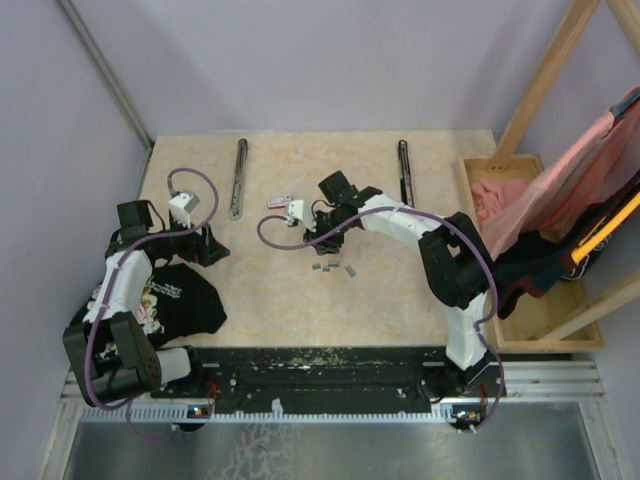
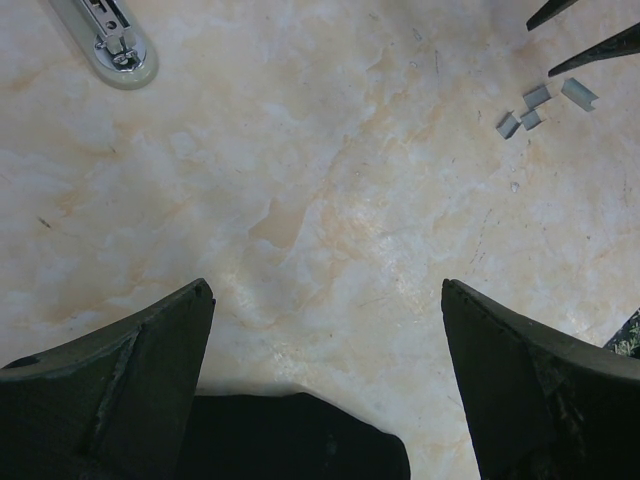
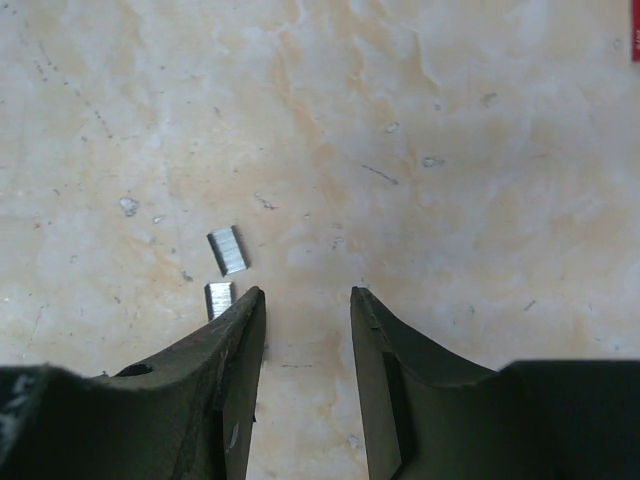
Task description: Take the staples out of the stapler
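Note:
Several short grey staple strips lie loose on the tabletop near its middle. Right above them hovers my right gripper, open, with bare tabletop showing between its fingers. In the right wrist view one strip lies just beyond the left finger, and that finger partly covers others. One long stapler piece rests at the back left; its metal end shows in the left wrist view. Another long stapler piece is at the back right. My left gripper stays open and empty at the table's left side.
A red and white box sits behind the strips. Dark clothing lies at the front left, and a wooden crate holding cloth stands to the right. The front centre of the table is free.

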